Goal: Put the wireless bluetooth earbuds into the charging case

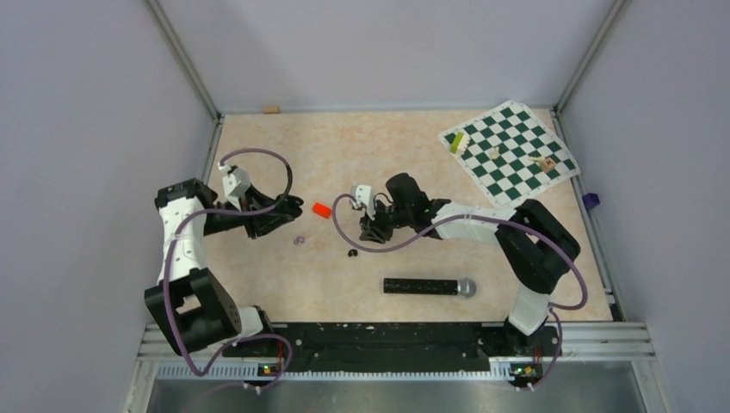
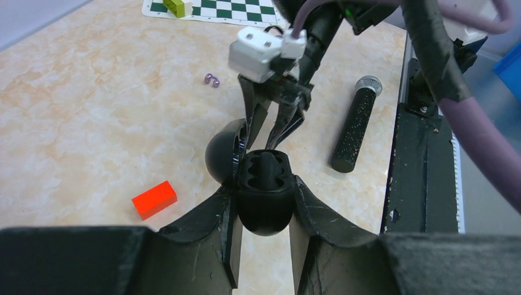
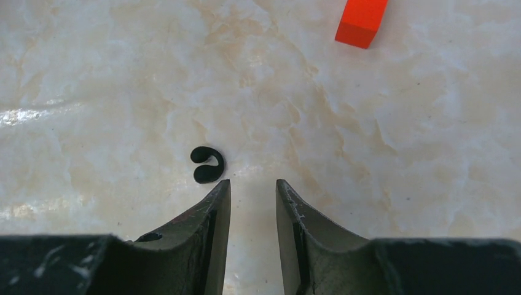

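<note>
A black charging case (image 2: pixel 265 200) is gripped by my left gripper (image 1: pixel 287 209), its rounded lid (image 2: pixel 222 153) swung open to one side and its hollows facing away from the fingers. On the table lies a small black clip-shaped earbud (image 3: pixel 220 161), two rounded ends joined by a bend; in the top view this black earbud (image 1: pixel 352 253) is just in front of the right arm. My right gripper hovers over the table with fingers apart and only tabletop visible between them. The earbud is off to the left of its fingertips in the right wrist view.
A red block (image 1: pixel 322 210) lies between the grippers. Small purple clip-shaped pieces (image 1: pixel 300 240) (image 2: pixel 212 80) are on the table too. A microphone (image 1: pixel 428 287) lies near the front edge, and a checkered board (image 1: pixel 514 155) at the back right.
</note>
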